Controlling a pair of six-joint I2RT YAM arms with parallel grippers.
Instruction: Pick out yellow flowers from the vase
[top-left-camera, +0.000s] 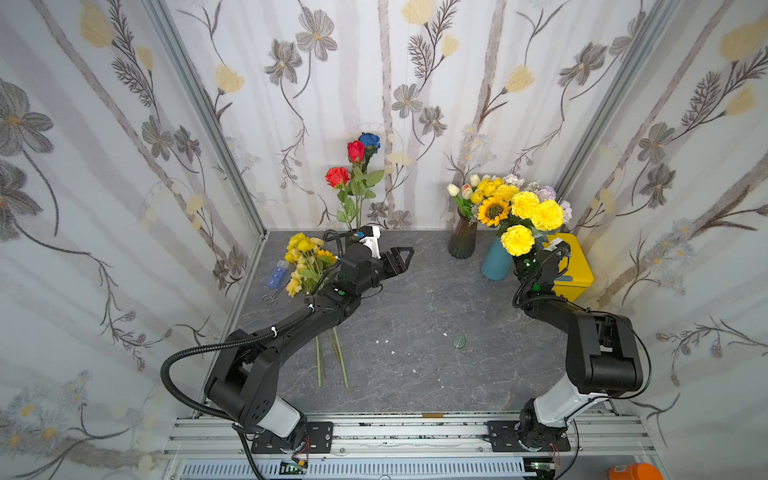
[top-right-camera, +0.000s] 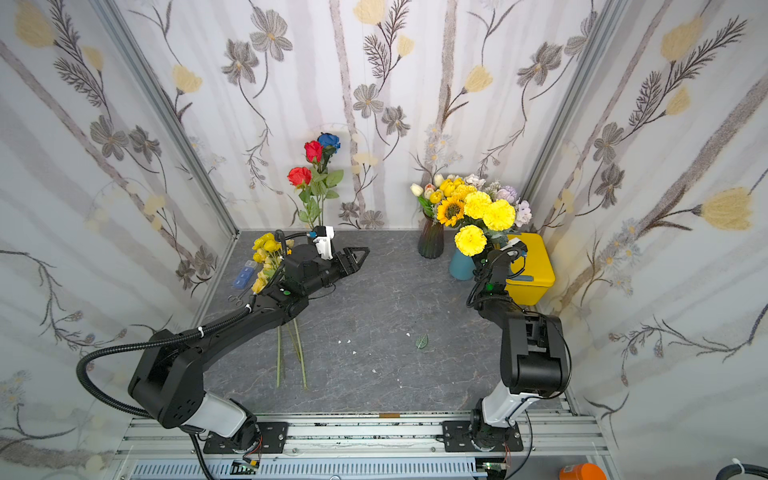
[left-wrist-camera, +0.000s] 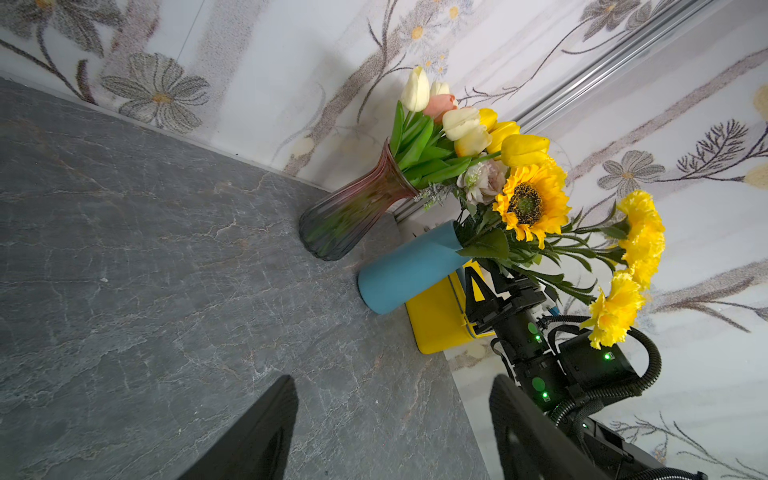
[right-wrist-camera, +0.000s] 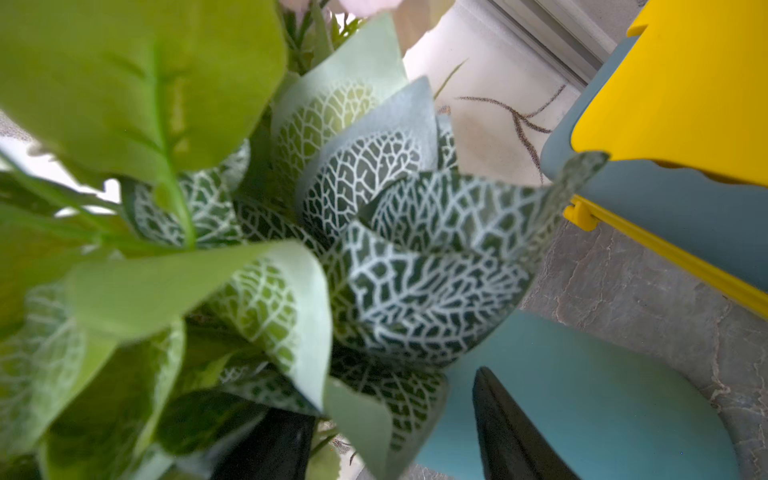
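Yellow carnations (top-left-camera: 525, 205) and a sunflower (left-wrist-camera: 525, 204) rise from the blue-green vase (left-wrist-camera: 413, 266) at the back right. Under the blooms, my right gripper is among the foliage beside that vase. Its fingers (right-wrist-camera: 512, 436) are apart, with leaves in front of and between them; I see no stem gripped. My left gripper (top-left-camera: 409, 256) hangs over the back middle of the table, open and empty, its fingers (left-wrist-camera: 268, 424) wide apart. Yellow tulips (left-wrist-camera: 524, 149) stand among pale ones near the ribbed glass vase (left-wrist-camera: 358, 209).
A yellow box (top-left-camera: 574, 268) stands right of the blue-green vase. Red roses (top-left-camera: 337, 177) and a blue one stand behind my left arm, above lying yellow flowers (top-left-camera: 299, 249). A loose leaf (top-left-camera: 459, 341) lies mid-table; room around it is clear.
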